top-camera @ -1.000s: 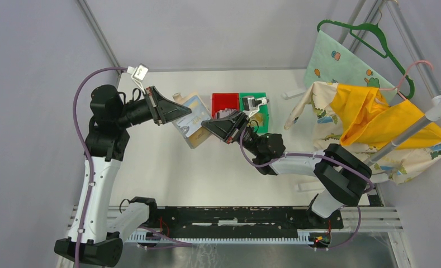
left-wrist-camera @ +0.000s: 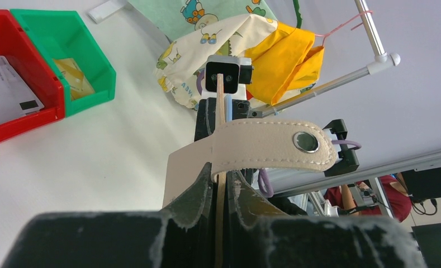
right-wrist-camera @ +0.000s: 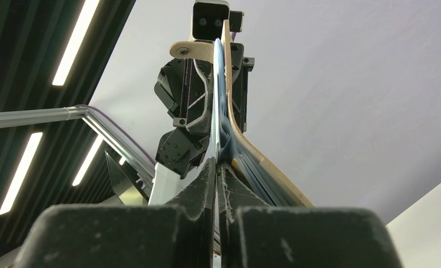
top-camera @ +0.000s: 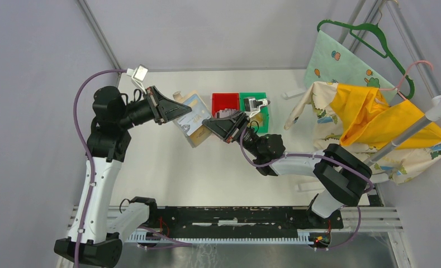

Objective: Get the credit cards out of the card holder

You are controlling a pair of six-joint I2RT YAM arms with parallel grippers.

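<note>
The open card holder [top-camera: 197, 118] is up in the air between my two grippers, its clear sleeves fanned over a beige cover. My left gripper [top-camera: 188, 109] is closed around its far-left edge; in the left wrist view, the thin tan edge runs between the fingers, and the snap strap [left-wrist-camera: 274, 146] sticks out to the right. At the opposite edge my right gripper [top-camera: 208, 124] is shut against the sleeves [right-wrist-camera: 222, 120]. A thin pale line runs down to its fingertips, but whether a sleeve or card is pinched there is unclear.
Behind the holder stand a red bin [left-wrist-camera: 44, 75] with cards [left-wrist-camera: 8, 92] inside and a green bin [left-wrist-camera: 98, 70] holding a yellowish card [left-wrist-camera: 72, 77]. Clothes [top-camera: 369, 109] hang on a rack at the right. The table's front [top-camera: 207, 178] is clear.
My left gripper and the card holder have shifted very slightly to the right since a second ago. The right arm looks almost still.
</note>
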